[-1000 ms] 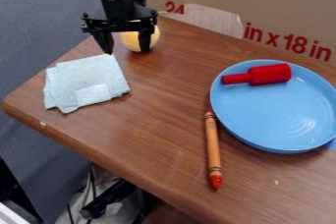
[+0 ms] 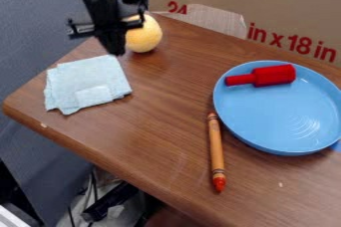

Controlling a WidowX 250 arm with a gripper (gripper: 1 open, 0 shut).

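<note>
The black gripper (image 2: 112, 40) hangs over the back left of the wooden table, blurred, in front of a round yellow object (image 2: 144, 35); whether it is open or shut I cannot tell. A folded pale blue cloth (image 2: 86, 84) lies below it on the left. On the right a blue plate (image 2: 277, 121) holds a red cylinder with a handle (image 2: 273, 75). An orange crayon (image 2: 216, 154) lies left of the plate.
A cardboard box (image 2: 266, 7) stands behind the table. The middle of the table (image 2: 154, 131) is clear. The table's left and front edge drops to the floor.
The gripper has shifted a little to the left, uncovering more of the yellow object. The things on the table have not visibly moved.
</note>
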